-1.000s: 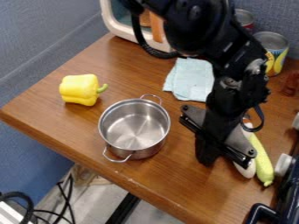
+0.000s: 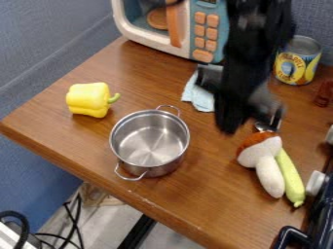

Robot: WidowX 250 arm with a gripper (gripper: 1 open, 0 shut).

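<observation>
My black gripper (image 2: 235, 107), blurred by motion, hangs over the back middle of the table; whether it is open or shut cannot be made out. Below it to the right lie a mushroom-like object (image 2: 267, 165) with an orange-brown cap and white stem, and a yellow banana or corn-like item (image 2: 291, 180). A steel pot (image 2: 148, 146) stands at the middle, with a yellow pepper (image 2: 92, 98) to its left.
A light blue cloth (image 2: 196, 95) lies behind the pot. A toy microwave (image 2: 166, 21) and a can (image 2: 297, 60) stand at the back. Black items line the right edge. The front-left table is clear.
My gripper has risen and moved back, away from the mushroom-like object, uncovering it on the table. The pot and pepper have stayed put.
</observation>
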